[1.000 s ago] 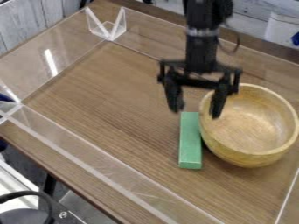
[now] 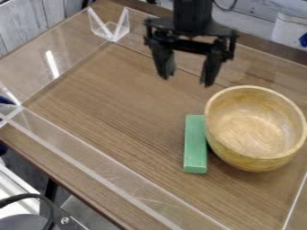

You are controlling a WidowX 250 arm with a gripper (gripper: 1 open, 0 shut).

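Note:
My black gripper (image 2: 188, 56) hangs at the top centre over the wooden table (image 2: 96, 108), its two dark fingers spread apart and open, with nothing seen between them. Below it at the right sit a large tan bowl (image 2: 254, 128), empty, and a green block (image 2: 195, 144) lying lengthwise just left of the bowl, close to it.
A small clear wire-like stand (image 2: 109, 25) is at the top left. White and clear edging runs along the left and near sides of the table, with cables at the lower left corner. The middle and left of the tabletop are clear.
My gripper has moved up and back, away from above the green block and bowl, toward the far side of the table. The bowl and block look unmoved.

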